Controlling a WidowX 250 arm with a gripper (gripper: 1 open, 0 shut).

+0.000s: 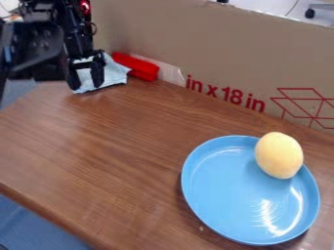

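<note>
My black gripper [81, 70] is at the upper left, low over a pale blue cloth [107, 76] on the wooden table; whether its fingers are open or shut on the cloth is hard to make out. A red cylindrical object [135, 65] lies just right of the cloth. A blue plate [229, 200] at the right holds a yellow egg-shaped object [279, 154].
A cardboard panel [222, 49] with red print runs along the back of the table. The middle and front left of the wooden tabletop [104, 146] are clear, with the table's edge at the lower left.
</note>
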